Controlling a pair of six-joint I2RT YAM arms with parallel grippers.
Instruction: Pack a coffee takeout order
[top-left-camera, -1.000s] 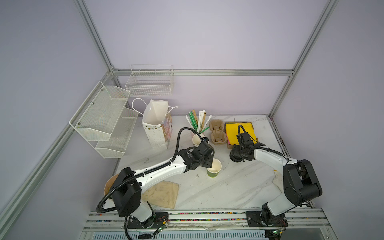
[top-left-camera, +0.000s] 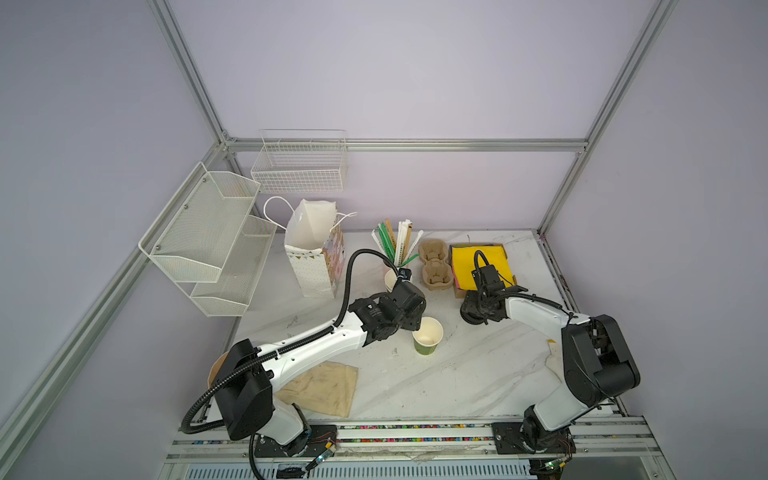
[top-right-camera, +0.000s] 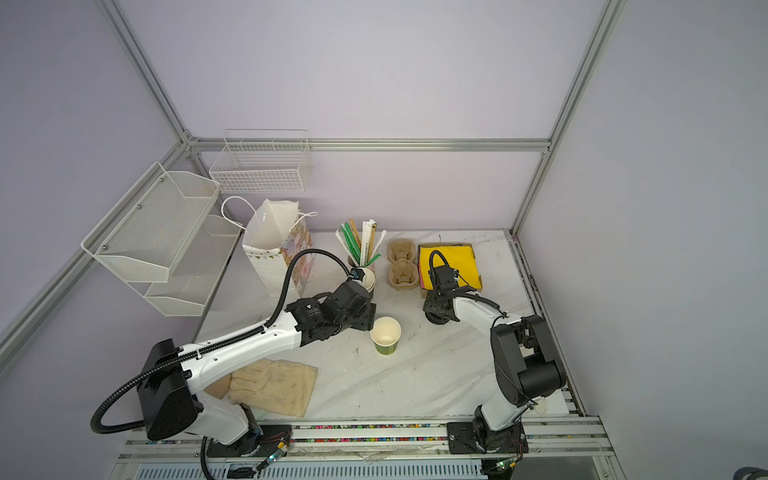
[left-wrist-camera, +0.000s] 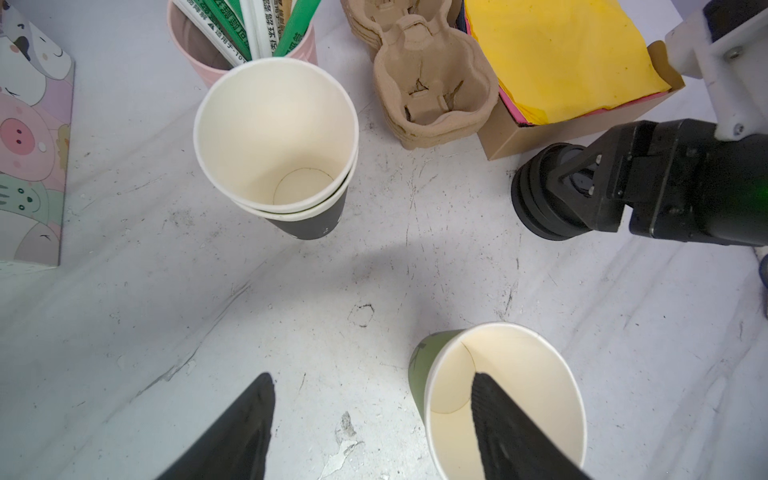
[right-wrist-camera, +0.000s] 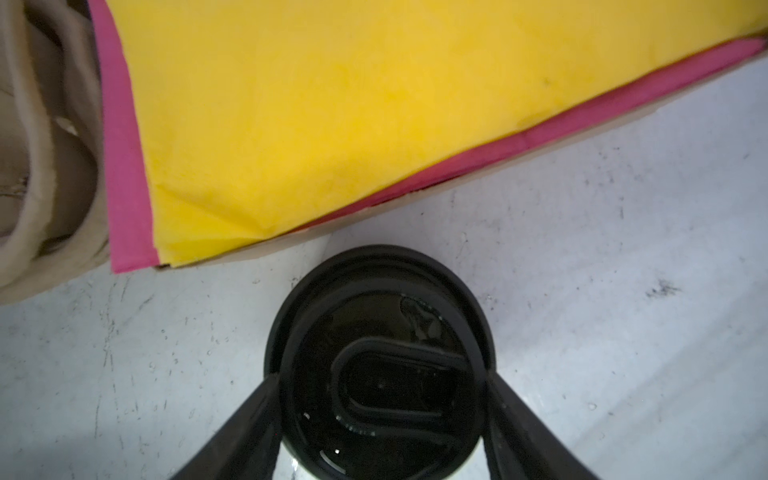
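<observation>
A green paper cup (top-left-camera: 428, 339) stands mid-table; in the left wrist view my open left gripper hangs over it, one finger within the cup's outline, the other to the left of it. Stacked white-rimmed dark cups (left-wrist-camera: 276, 136) stand behind. My right gripper is at a stack of black lids (right-wrist-camera: 376, 312), fingertips at either side of the upper lid; whether it grips is unclear. A white paper bag (top-left-camera: 308, 256) stands at back left. A cardboard cup carrier (left-wrist-camera: 432, 88) sits behind the cups.
A box of yellow and pink napkins (right-wrist-camera: 360, 96) adjoins the carrier. Straws and stirrers (top-left-camera: 397, 240) fill a holder at the back. A beige cloth (top-left-camera: 320, 388) lies front left. Wire baskets hang on the left and back walls.
My left arm has shifted slightly to the left over the last second. My right arm has shifted very slightly, staying at the lids.
</observation>
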